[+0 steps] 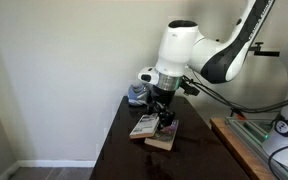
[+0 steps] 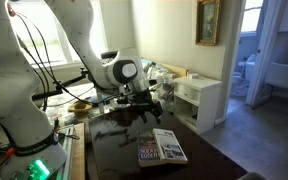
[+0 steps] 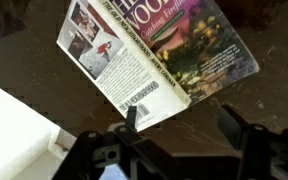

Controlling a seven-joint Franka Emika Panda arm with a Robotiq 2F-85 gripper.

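Two books lie together on the dark table, the light-covered book (image 1: 144, 126) resting partly on the colourful book (image 1: 162, 136). In the wrist view a white cover with a barcode (image 3: 124, 72) is at the left, and a flowery cover (image 3: 199, 48) is at the right. My gripper has its fingers apart beside the books' lower end, with nothing between them. In exterior view 1 the gripper (image 1: 165, 114) hangs low over the books' far side; its exact height is hard to tell. The second exterior view shows the gripper (image 2: 144, 114) behind the books.
A bluish bundle (image 1: 138, 93) sits at the table's far end. The dark tabletop (image 2: 199, 168) is bare around the books. A white shelf unit (image 2: 197, 100) stands beyond the table, and cables loop beside the arm.
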